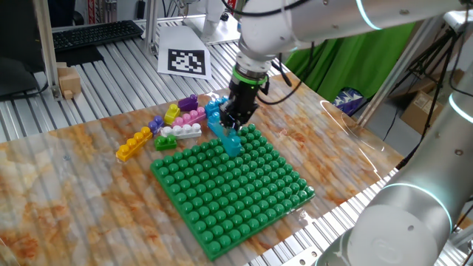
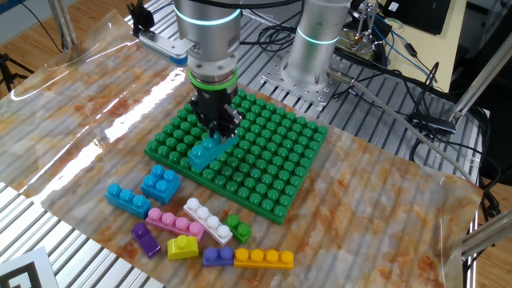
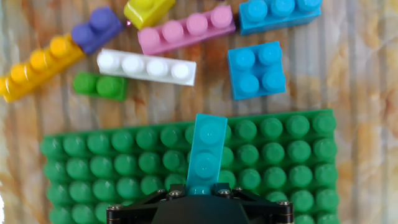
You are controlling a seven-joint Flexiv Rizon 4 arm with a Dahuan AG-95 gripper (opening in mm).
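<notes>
Held in my gripper is a light blue brick (image 3: pixel 207 146), one stud wide, its free end sticking out ahead of the fingers. In exterior view 2 that held brick (image 2: pixel 213 150) hangs over the green studded baseplate (image 2: pixel 276 172), near its front edge. Exterior view 1 has the gripper (image 1: pixel 233 127) above the baseplate's (image 1: pixel 229 192) far side. Whether the brick touches the studs cannot be told. The part of it inside the fingers is hidden.
Beyond the plate lie a blue square brick (image 3: pixel 257 70), blue long brick (image 3: pixel 280 14), pink brick (image 3: pixel 186 31), white brick (image 3: pixel 147 67), green brick (image 3: pixel 99 86), yellow brick (image 3: pixel 148 9), violet brick (image 3: pixel 97 30), orange brick (image 3: pixel 41 65) and purple brick (image 2: pixel 146 239). The table (image 1: pixel 66 199) left of the plate is clear.
</notes>
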